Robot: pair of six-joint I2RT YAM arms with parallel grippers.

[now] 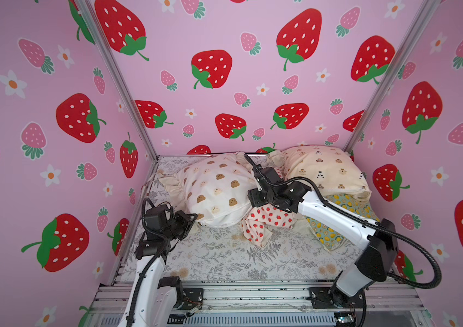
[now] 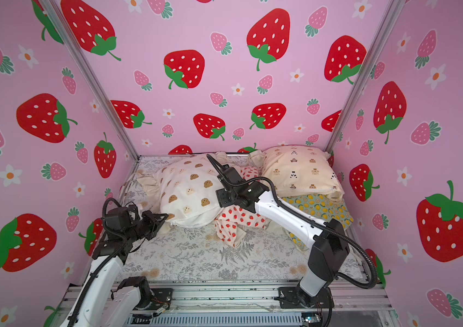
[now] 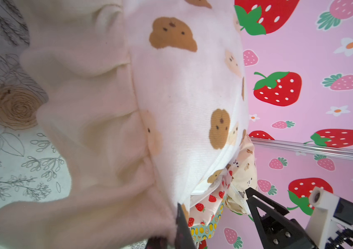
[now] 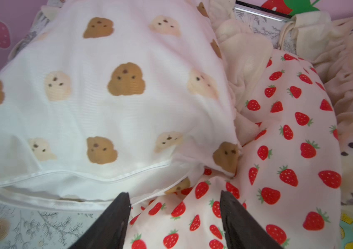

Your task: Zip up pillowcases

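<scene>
A plump white pillowcase (image 1: 217, 188) with brown bear faces and a cream ruffle lies left of centre. My left gripper (image 1: 194, 217) is shut on its near left corner; in the left wrist view the ruffle (image 3: 101, 137) bunches up against the dark fingers. Along its near side the pillowcase's opening (image 4: 101, 188) gapes, two edges apart, in the right wrist view. My right gripper stands open close to that opening's right end, nothing between its fingers, with strawberry-print fabric below. I cannot make out the zipper's slider.
A strawberry-print pillowcase (image 1: 266, 220) lies crumpled to the right. Farther right, a cream pillow (image 1: 324, 169) rests over a yellow lemon-print cloth (image 1: 326, 234). Bare floral surface (image 1: 242, 264) lies in front. Walls enclose the back and sides.
</scene>
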